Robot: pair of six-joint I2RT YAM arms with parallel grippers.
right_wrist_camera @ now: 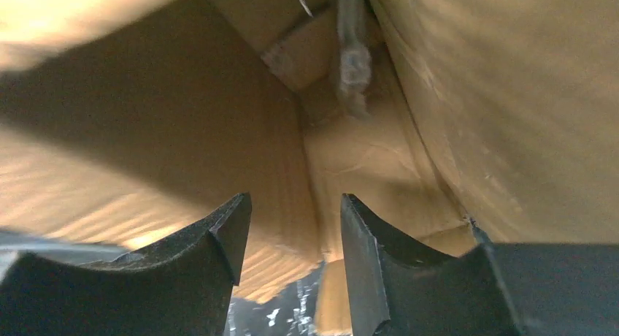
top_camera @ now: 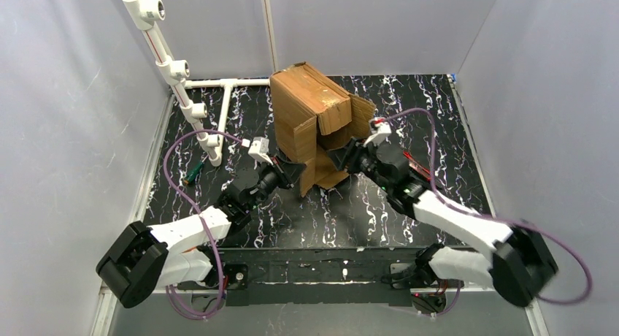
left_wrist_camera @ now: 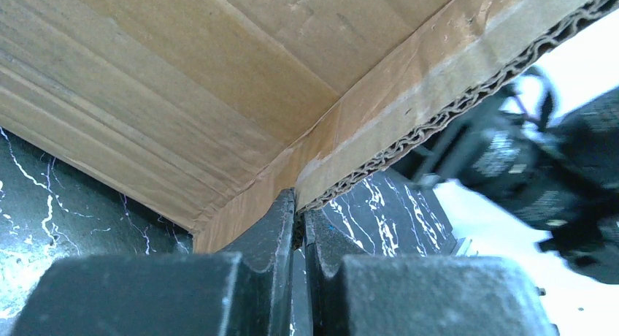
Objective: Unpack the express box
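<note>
The cardboard box (top_camera: 306,95) lies on its side on the dark marble table, open end toward me with flaps hanging out. My left gripper (top_camera: 292,174) is shut on a front flap; the left wrist view shows its fingers (left_wrist_camera: 277,241) pinching the corrugated edge. My right gripper (top_camera: 341,155) is raised at the box opening with fingers apart and nothing between them. The right wrist view looks into the brown interior (right_wrist_camera: 365,168), where a blurred pale strip (right_wrist_camera: 354,66) shows at the back; I cannot tell what it is.
A red tool (top_camera: 417,168) lies right of the box, partly behind my right arm. A green-handled tool (top_camera: 193,172) lies at left, beside a white pipe frame (top_camera: 226,102). Bare table (top_camera: 314,226) is in front.
</note>
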